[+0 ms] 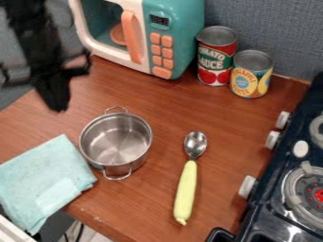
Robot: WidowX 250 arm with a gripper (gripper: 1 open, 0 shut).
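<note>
My dark, blurred gripper (53, 90) hangs in the upper left over the wooden counter (139, 99); whether its fingers are open or shut is unclear. To its lower right sits a steel pot (116, 142) with two wire handles. A spoon with a pale yellow handle (186, 189) lies right of the pot, bowl end toward the back. A light blue cloth (38, 184) lies at the front left.
A teal microwave (177, 28) stands at the back, beside a sauce can (216, 59) and a yellow-labelled can (251, 74). A black stove (290, 184) fills the right side.
</note>
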